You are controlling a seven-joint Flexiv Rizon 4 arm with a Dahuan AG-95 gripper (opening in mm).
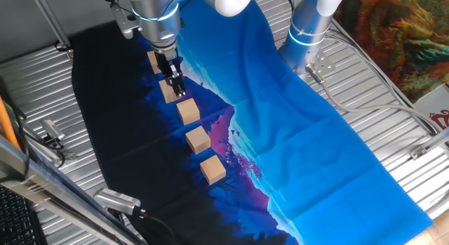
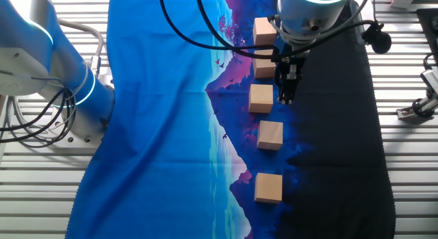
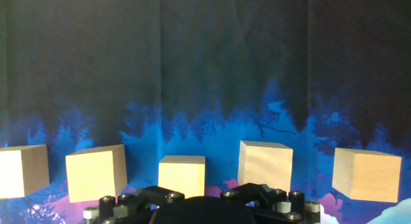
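Several plain wooden cubes stand apart in a rough row on the printed cloth. In exterior view 1 the row runs from a partly covered far cube (image 1: 152,61) through a middle cube (image 1: 188,111) to the nearest cube (image 1: 212,170). My gripper (image 1: 179,91) points down near the far half of the row, overlapping one cube (image 1: 167,93) in that view. From exterior view 2 the gripper (image 2: 285,98) appears on the dark side of the row, beside a cube (image 2: 261,98). Its finger linkages show at the bottom of the wrist view; whether the fingers are parted is unclear.
The blue and black cloth (image 1: 309,147) covers a slatted metal table (image 2: 41,187). My own arm's column (image 1: 306,34) rises beside the cloth's blue side. A small camera (image 1: 117,201) stands by the dark edge. Much of the cloth is bare.
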